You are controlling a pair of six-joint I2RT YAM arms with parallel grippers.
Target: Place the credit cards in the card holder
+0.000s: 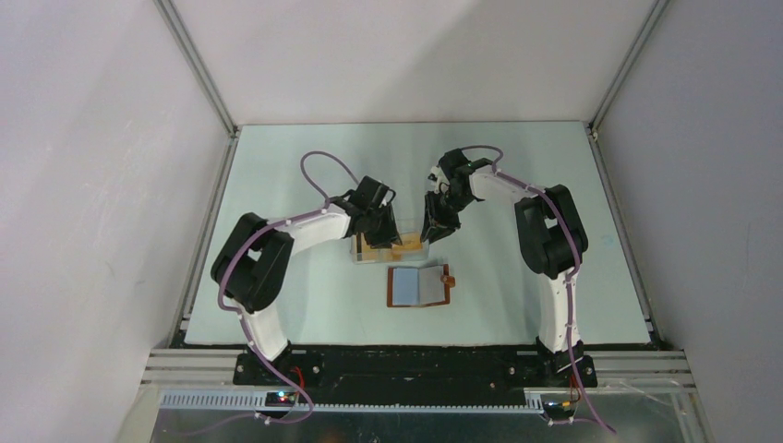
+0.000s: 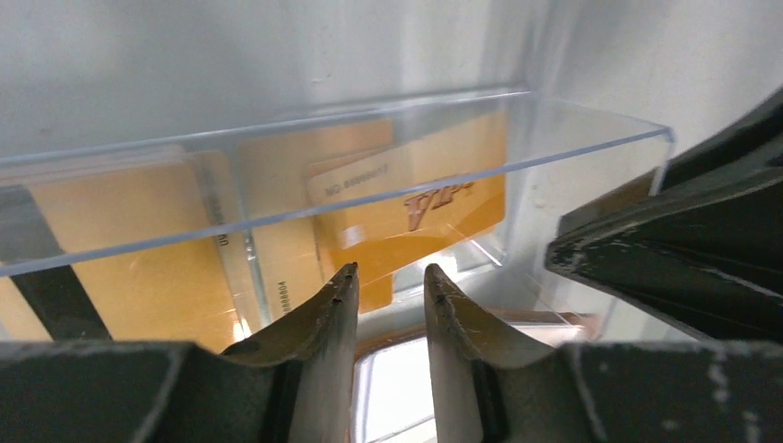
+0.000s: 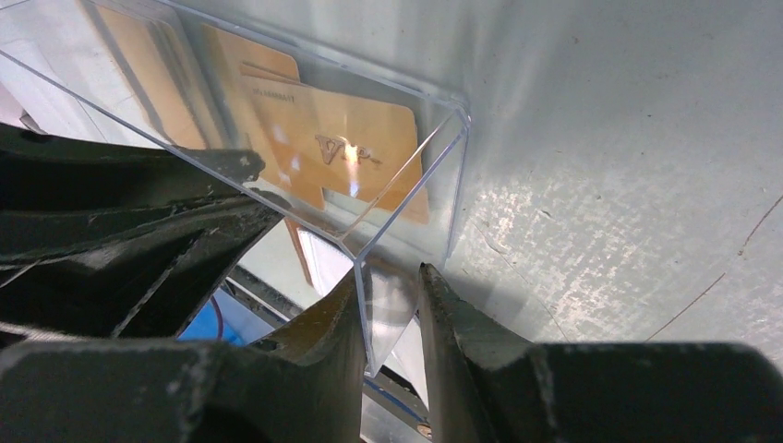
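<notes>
Several orange cards (image 2: 443, 189) lie in a clear box (image 1: 363, 259); two overlap at its right end. Over this end, my left gripper hangs open, its fingers apart above the cards with nothing held. The right gripper is shut on the box's clear corner wall, which runs between its fingers. The left gripper's dark fingers (image 3: 185, 198) show beyond the near wall in the right wrist view. In front of the box lies the card holder (image 1: 418, 286), brown-edged and spread open, with a blue left side and a pale grey right side.
More orange cards (image 2: 138, 245) and a dark strip (image 2: 65, 300) occupy the box's left part. The box walls stand up close around the left gripper. The white table (image 1: 503, 295) is bare right of the card holder.
</notes>
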